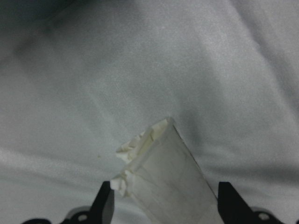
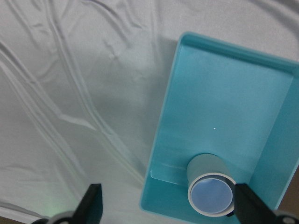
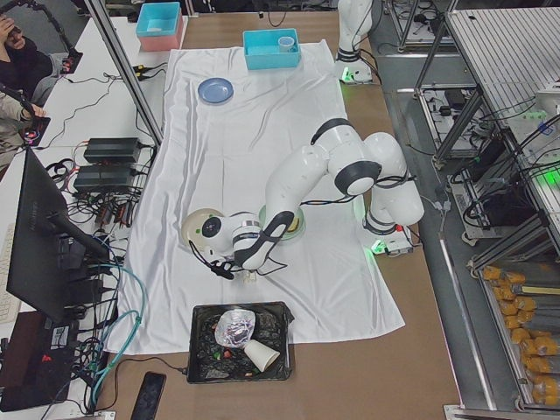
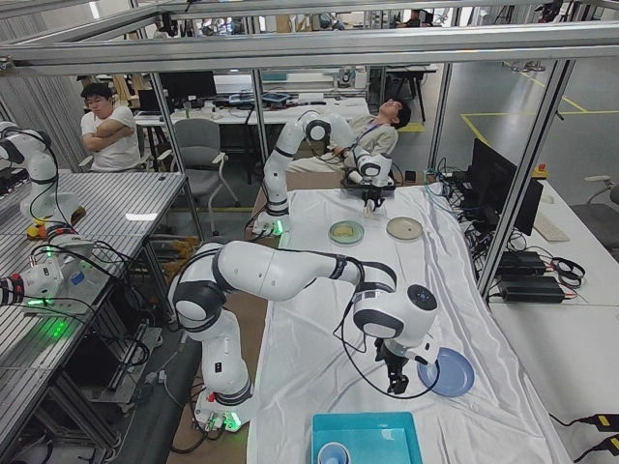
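Note:
My left gripper is low over the cloth near the black bin (image 3: 241, 372), open around a crumpled white paper piece (image 1: 173, 182); whether it touches the paper I cannot tell. My right gripper is open above the turquoise tray (image 2: 224, 107), with nothing held. A pale cup (image 2: 210, 196) sits in that tray. A green plate (image 4: 345, 232) and a beige plate (image 4: 404, 228) lie near the left arm; a blue plate (image 4: 455, 377) lies near the right one.
The black bin holds foil (image 3: 234, 328) and a white cup (image 3: 261, 354). A monitor (image 3: 39, 236) and cables stand beside the white cloth. The cloth's middle is clear.

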